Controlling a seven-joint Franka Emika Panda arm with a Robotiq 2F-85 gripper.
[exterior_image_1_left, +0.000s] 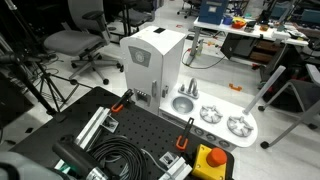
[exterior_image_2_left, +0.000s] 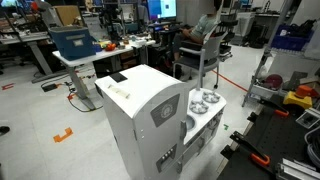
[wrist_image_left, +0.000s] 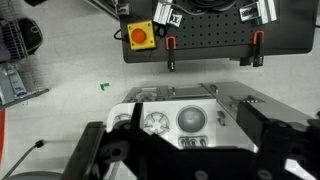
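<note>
In the wrist view my gripper shows as dark fingers spread apart along the lower edge, with nothing visible between them. Below it is a white toy kitchen counter with a small sink and two round burners. A tall white cabinet stands at the sink end of the counter, its doors looking closed. Neither exterior view shows my gripper clearly, so its height above the counter cannot be told.
A dark perforated table borders the counter. On it are a yellow box with a red button, orange-handled clamps and coiled black cable. Chairs and desks stand farther back; floor beyond the counter is mostly clear.
</note>
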